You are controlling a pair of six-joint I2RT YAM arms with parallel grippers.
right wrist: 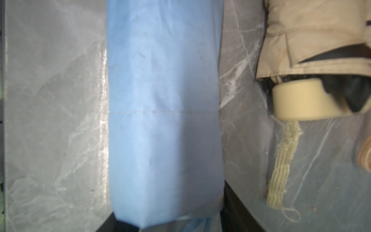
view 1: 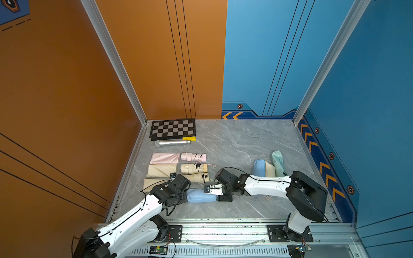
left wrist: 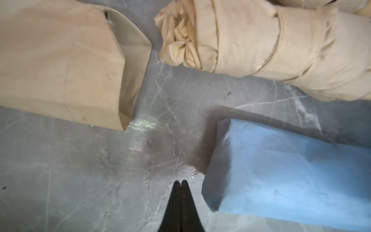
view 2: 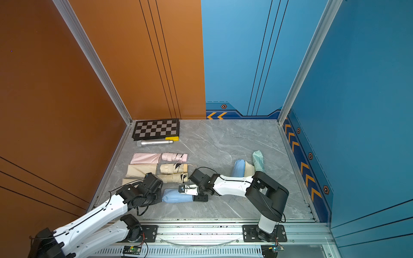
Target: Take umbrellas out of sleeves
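A blue sleeved umbrella (view 1: 201, 196) lies lengthwise on the table between the two grippers. Its closed-looking left end shows in the left wrist view, where my left gripper is shut just beside that end, nothing between its fingers. On the other end, my right gripper is shut on the blue sleeved umbrella, a finger (right wrist: 235, 208) showing at either side; a bit of blue cord hangs below the cloth edge. Behind lie three bare rolled umbrellas, one pink (view 1: 193, 157) and two beige, each with its empty sleeve to the left, such as the pink sleeve (view 1: 166, 158).
At the right stand more umbrellas in sleeves: blue (view 1: 259, 167), beige (view 1: 270, 170) and green (view 1: 278, 162). A checkered board (view 1: 173, 128) and a silver tube (view 1: 172, 142) lie at the back left. The back middle of the table is clear.
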